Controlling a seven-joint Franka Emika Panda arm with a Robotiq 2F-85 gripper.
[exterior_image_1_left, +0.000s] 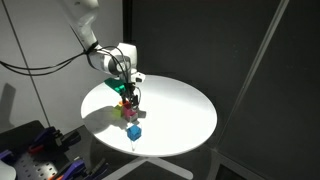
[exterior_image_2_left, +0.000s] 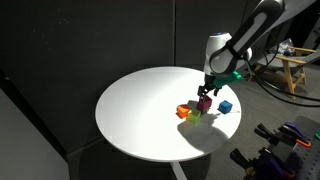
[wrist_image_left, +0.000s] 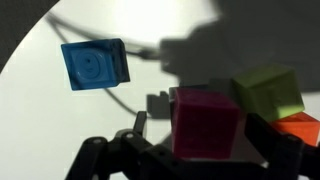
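A red block (wrist_image_left: 206, 125) is directly beneath my gripper in the wrist view, between the two spread fingers. The gripper is open, and a gap shows on the left side of the block. A greyish edge shows behind the block's far side; what it belongs to is mostly hidden. Seen from the second exterior view, the red block (exterior_image_2_left: 204, 103) is just below the gripper (exterior_image_2_left: 208, 91). A green block (wrist_image_left: 268, 93) and an orange block (wrist_image_left: 299, 127) sit close by on the right of the wrist view. Apart from them lies a blue block (wrist_image_left: 95, 64).
The white oval table (exterior_image_2_left: 140, 110) is bare across most of its surface. Its edge curves past the blue block in the wrist view. The green block (exterior_image_2_left: 194, 117) and orange block (exterior_image_2_left: 183, 111) crowd one side of the red block.
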